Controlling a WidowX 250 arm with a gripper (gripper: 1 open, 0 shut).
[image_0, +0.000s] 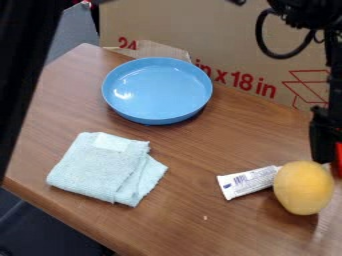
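A black gripper (322, 135) is at the right edge, mostly out of view, above and behind a yellow round object (303, 187); its fingers are too cut off to show their state. A white tube (246, 181) lies just left of the yellow object. A folded pale blue cloth (104, 167) lies at the left front, and an empty blue plate (156, 90) sits at the back.
A cardboard box (234, 40) stands along the back of the wooden table (181, 225). A red object (337, 160) shows at the right edge. The table's middle is clear. A dark shape covers the upper left corner.
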